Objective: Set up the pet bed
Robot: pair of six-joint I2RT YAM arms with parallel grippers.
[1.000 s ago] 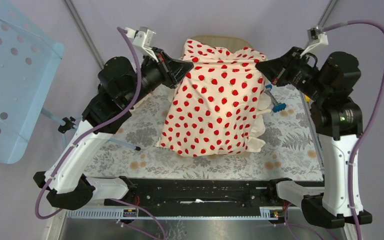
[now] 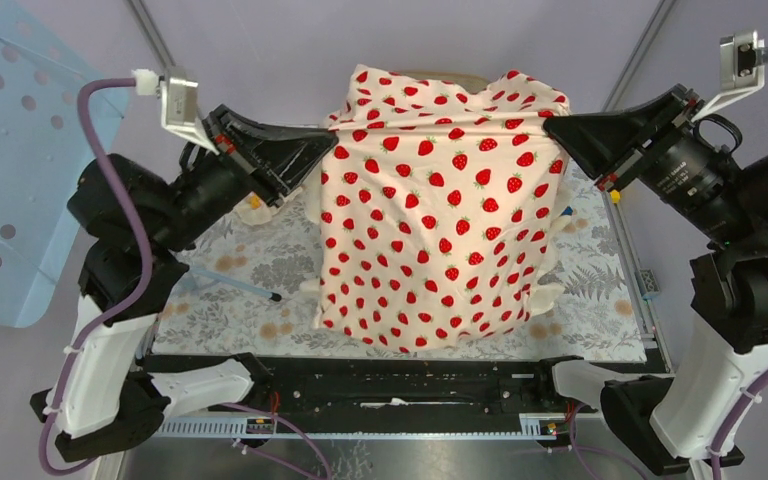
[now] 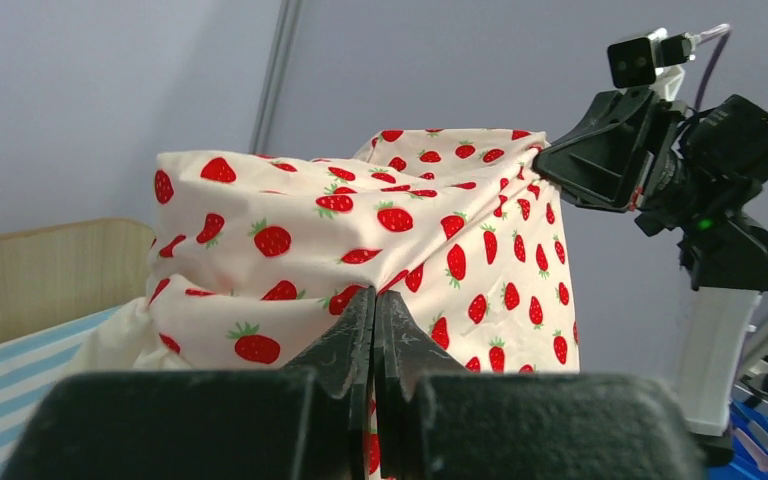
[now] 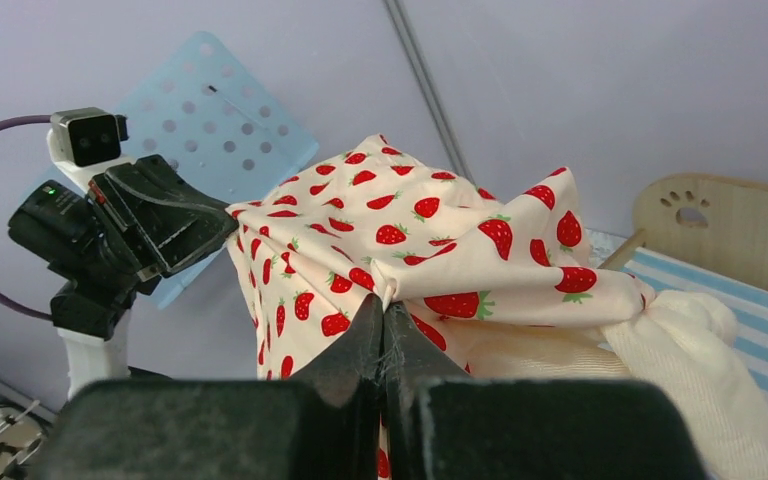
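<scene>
A cream strawberry-print cloth (image 2: 440,230) hangs stretched between my grippers, covering the middle of the table. My left gripper (image 2: 325,140) is shut on its upper left edge, my right gripper (image 2: 555,128) on its upper right edge; both wrist views show fabric at the shut fingertips. Behind and below the cloth, a wooden bed board (image 4: 735,235) with a paw cutout and a blue-striped pad (image 3: 20,370) show. Cream fabric (image 4: 700,380) hangs beside the pad. The top view hides most of the bed under the cloth.
A perforated light-blue panel (image 2: 30,150) stands at the left. A blue rod (image 2: 230,285) lies left of the cloth on the patterned table (image 2: 600,320), with some bare surface at both sides. Metal rails run along the edges.
Both grippers have moved apart, the left leftward and the right rightward, widening the cloth's top. The cloth now reaches further toward the near edge.
</scene>
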